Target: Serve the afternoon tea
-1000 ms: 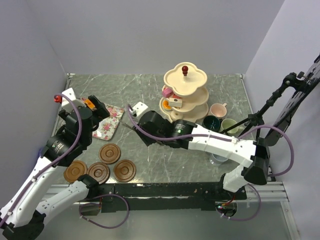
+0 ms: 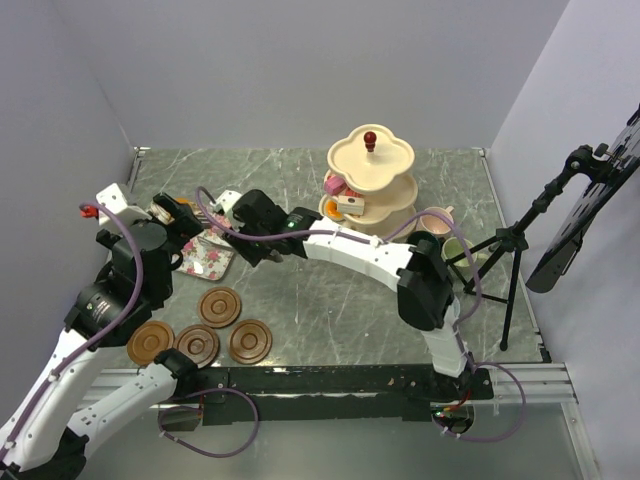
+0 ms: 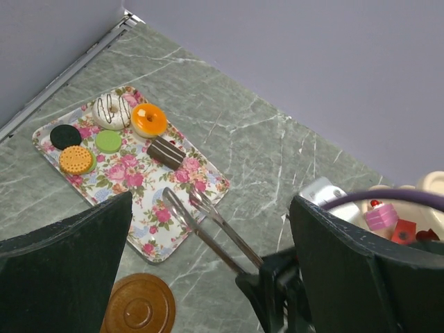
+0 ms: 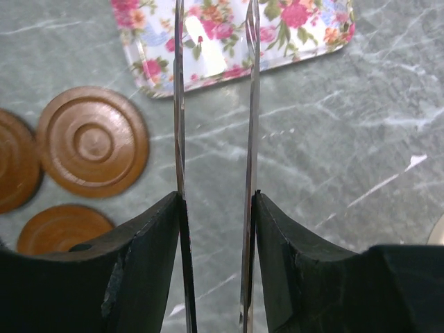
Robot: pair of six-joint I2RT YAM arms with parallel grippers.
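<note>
On a flowered tray at the back left sit a white drizzled donut, an orange donut, a dark cookie, a green disc, a yellow biscuit and a brown piece. My left gripper hangs open above the left side. My right gripper is part open over the tray's edge, holding long metal tongs that are empty. A tiered cream stand holds several sweets at the back.
Brown coasters lie at the front left. Cups stand right of the stand, beside a black tripod.
My right arm has moved left toward the tray. My left arm shifted slightly left.
</note>
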